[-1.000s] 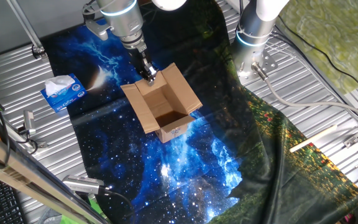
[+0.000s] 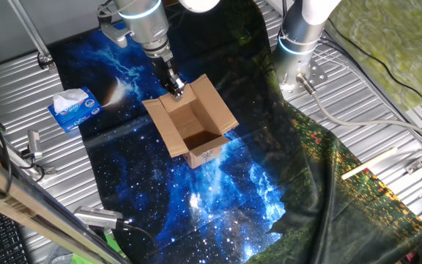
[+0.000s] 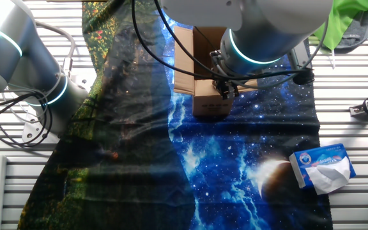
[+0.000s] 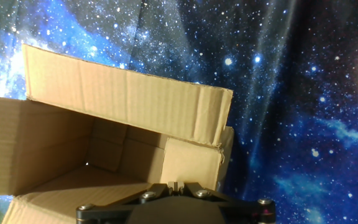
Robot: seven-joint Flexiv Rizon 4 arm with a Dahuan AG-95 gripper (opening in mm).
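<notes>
An open cardboard box (image 2: 196,126) sits on the starry cloth, its side flaps spread outward and a dark interior showing. My gripper (image 2: 178,94) is at the box's far edge in exterior view 1, pointing down. In the wrist view the gripper has its fingertips close together, looking shut, right over a light cardboard panel (image 4: 192,163) at the box's end. Whether the cardboard is pinched between them cannot be made out. Cables and the arm partly cover the gripper (image 3: 223,88) and the box (image 3: 211,105) in exterior view 2.
A blue tissue box (image 2: 75,110) stands at the cloth's left edge. My arm's base (image 2: 299,73) is bolted on the right. A pale stick (image 2: 371,163) lies at the right. Open cloth (image 2: 189,213) stretches in front of the cardboard box.
</notes>
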